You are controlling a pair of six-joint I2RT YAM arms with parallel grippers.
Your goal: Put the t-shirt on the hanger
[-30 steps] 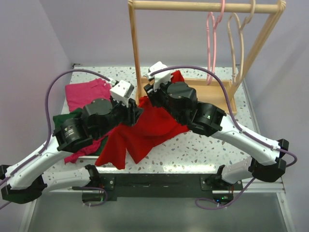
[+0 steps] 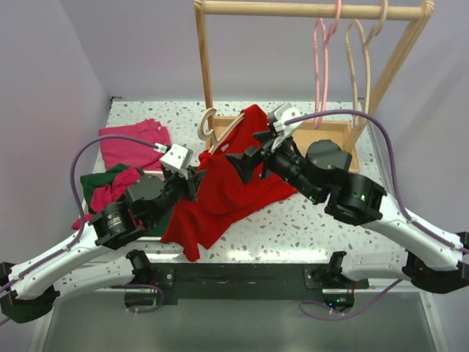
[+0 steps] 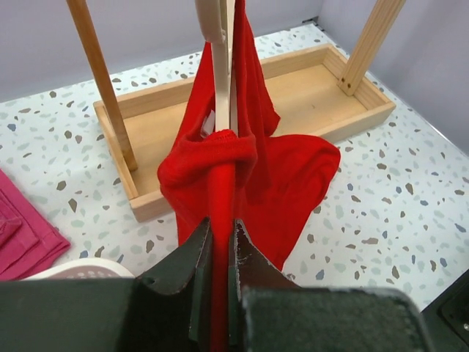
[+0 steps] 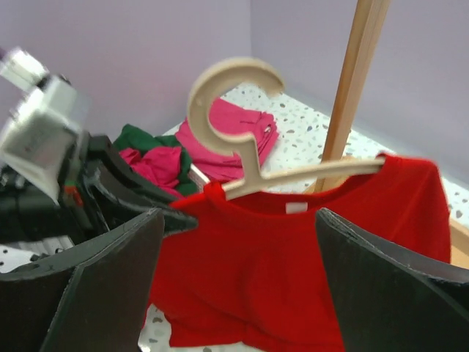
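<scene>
The red t-shirt (image 2: 238, 187) hangs in the air from a light wooden hanger (image 4: 253, 161), whose hook and upper arm show above the cloth. In the right wrist view the far arm's end lies inside the cloth at the right, and the near end goes into the shirt beside my left gripper. My left gripper is shut on the red cloth near that end. To the right of the hanger, my right gripper (image 2: 242, 165) is open, its fingers (image 4: 388, 271) wide apart with the shirt visible beyond them and apart from it.
A wooden rack's top bar (image 2: 308, 10) carries pink and light hangers at the right. Folded pink cloth (image 2: 135, 141) lies at the back left, beside a white basket of green (image 2: 99, 183) and pink cloth. The front right tabletop (image 2: 293, 238) is clear.
My right gripper has let go of the hanger and drawn back to the right, leaving the hook in plain view. The left gripper has shifted slightly left, still holding the shirt.
</scene>
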